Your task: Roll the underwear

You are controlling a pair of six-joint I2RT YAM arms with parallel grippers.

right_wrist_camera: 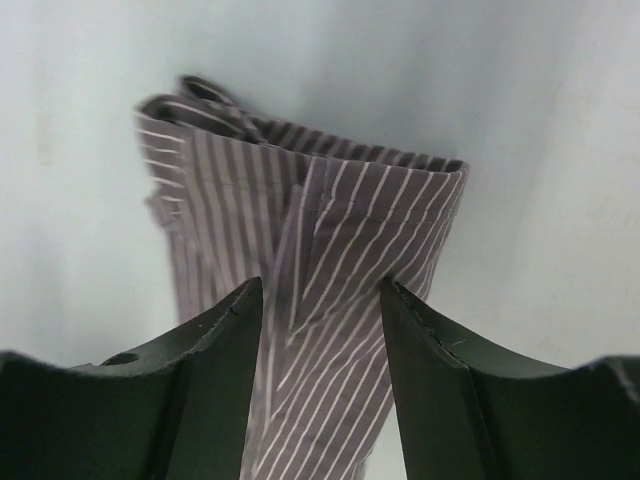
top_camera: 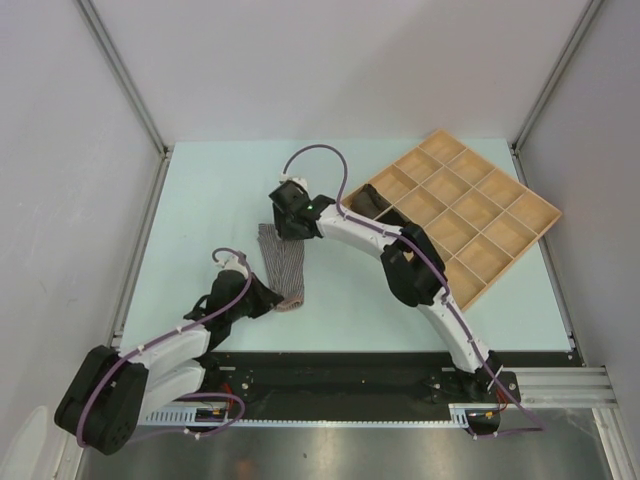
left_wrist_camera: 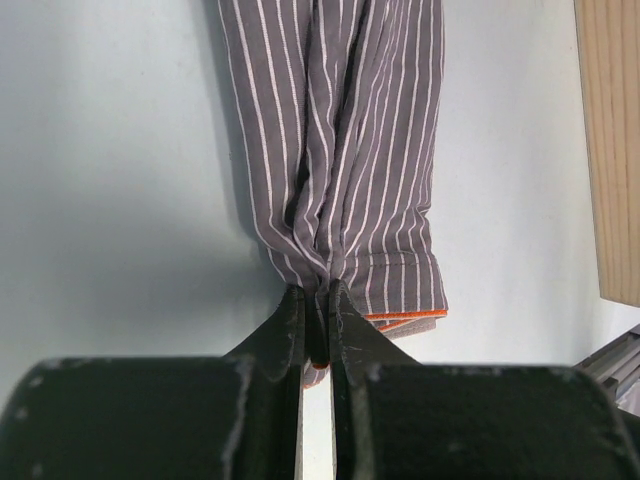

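Note:
The dark striped underwear [top_camera: 288,268] lies folded into a long strip on the white table, its length running away from the front edge. At its near end, my left gripper is shut on the bunched cloth, and an orange-edged fold [left_wrist_camera: 405,316] shows beside the fingertips. My right gripper hovers over the far end, its fingers part open and spread apart. Between and beyond them, the striped cloth [right_wrist_camera: 350,240] has an uneven far edge; whether the fingertips touch it I cannot tell.
A wooden divided box [top_camera: 470,210] stands at the right, with dark folded items [top_camera: 370,203] in its left compartments. The right arm reaches across its near side. Left of the underwear, the table [top_camera: 205,210] is bare.

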